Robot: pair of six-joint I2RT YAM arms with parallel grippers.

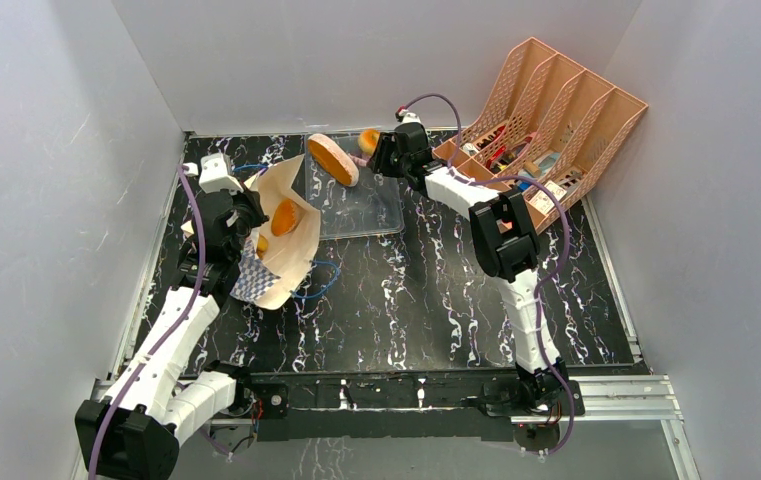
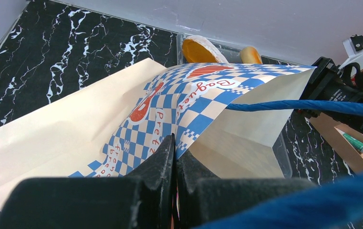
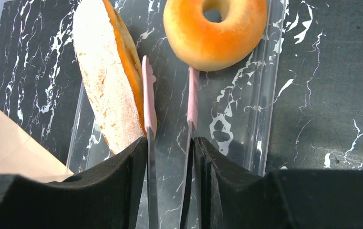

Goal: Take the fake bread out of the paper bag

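The paper bag (image 1: 296, 250) lies open at the left, orange bread (image 1: 286, 215) and a smaller piece inside. My left gripper is shut on the bag's checked paper edge (image 2: 198, 105). My right gripper stands part open over the clear tray (image 3: 265, 95), pink-tipped tongs between its plain black fingers, the tips between a long bread (image 3: 104, 81) and a bagel (image 3: 222, 43). The bagel rests at the tray's back, just beyond the fingertips.
An orange divided organiser (image 1: 586, 120) with small items stands at the back right. The black marble table (image 1: 436, 300) is clear at the front centre. A blue rope handle (image 2: 284, 106) crosses the bag.
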